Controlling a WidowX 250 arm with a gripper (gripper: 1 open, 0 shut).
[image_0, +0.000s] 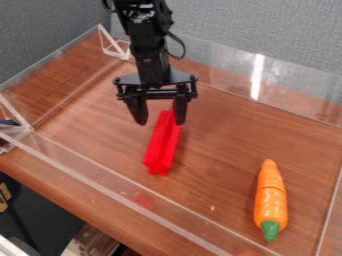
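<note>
My black gripper (159, 112) hangs over the wooden table, its two fingers spread open above the upper end of a long red block (162, 146). The block lies flat, its length running toward the camera. Nothing shows held between the fingers.
An orange toy carrot (270, 195) with a green tip lies at the right. Clear plastic walls edge the wooden table (80, 120). A clear plastic triangular brace (115, 45) stands at the back left. The left of the table is largely clear.
</note>
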